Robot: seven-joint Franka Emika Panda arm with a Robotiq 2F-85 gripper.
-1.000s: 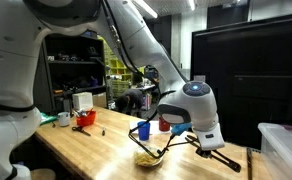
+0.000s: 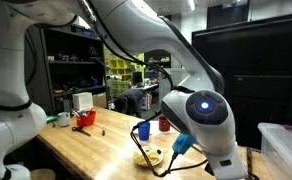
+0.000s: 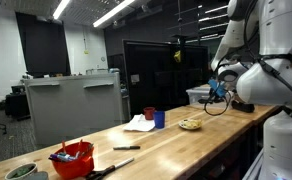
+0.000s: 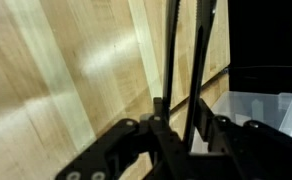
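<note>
My gripper is shut on a long dark two-bar tool point(image 4: 200, 55), possibly tongs, which reaches away over the wooden table point(image 4: 96, 60) in the wrist view. In exterior view 1 the wrist hangs low over the table's right end, and the gripper is cut off or hidden there. A plate with yellow contents point(image 2: 147, 155) stands to the left of the wrist. From exterior view 2, the gripper point(image 3: 215, 98) is small, near the table's far end and beyond the plate point(image 3: 189, 124).
A blue cup point(image 3: 159, 119) and a red cup point(image 3: 149, 112) stand behind the plate. The red basket point(image 3: 73, 160) sits at the opposite end with utensils near it. A clear tub point(image 4: 261, 106) and a black surface point(image 4: 266, 40) lie beyond the table edge.
The arm has come nearer exterior view 1, moving right and lower, and looks larger. The dark tool, visible at the gripper earlier, is now mostly out of sight there. The plate has not moved.
</note>
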